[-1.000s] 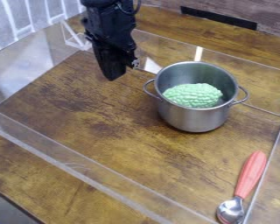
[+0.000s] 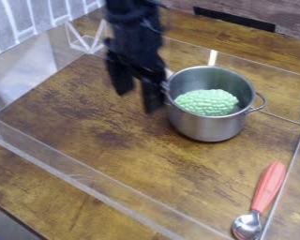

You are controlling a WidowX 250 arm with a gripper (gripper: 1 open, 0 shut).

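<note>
A steel pot (image 2: 221,127) with two handles sits right of centre, holding a bumpy pale green object (image 2: 206,101). My black gripper (image 2: 138,96), blurred, hangs just left of the pot over the wooden surface; its fingers are too blurred to show clearly how they stand. An ice cream scoop (image 2: 268,187) with a red handle lies at the lower right.
Clear plastic walls border the wooden work area (image 2: 97,141) on the sides and front. The left and middle front of the area are bare.
My gripper has moved down and slightly right, towards the pot's left side, and is now blurred. The pot, green object and scoop have stayed in place.
</note>
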